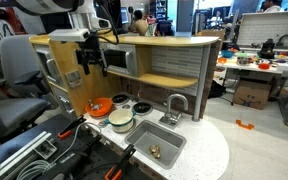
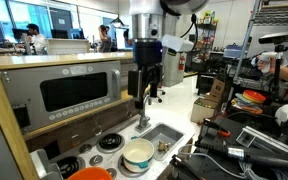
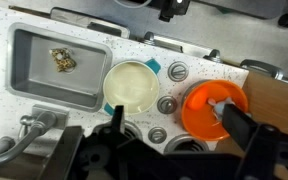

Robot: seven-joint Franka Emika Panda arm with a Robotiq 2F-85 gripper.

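Note:
My gripper (image 1: 94, 70) hangs high above the counter, in front of the oven; its dark fingers are spread and hold nothing. In the wrist view the gripper faces straight down, open. Below it lie a cream bowl (image 3: 131, 86) with teal at its edges and an orange bowl (image 3: 196, 121). Inside the orange bowl is a pale grey thing (image 3: 220, 104), with an orange piece beside it. A small brownish object (image 3: 63, 59) rests in the grey sink (image 3: 84, 77). Exterior view 2 cuts off part of the orange bowl (image 2: 92, 175).
A faucet (image 1: 178, 103) rises behind the sink. Black stove burners (image 1: 142, 107) lie beside the bowls. The oven (image 1: 118, 60) and wooden shelf (image 1: 169, 41) stand along the back. White counter (image 1: 206, 145) to the sink's right is clear.

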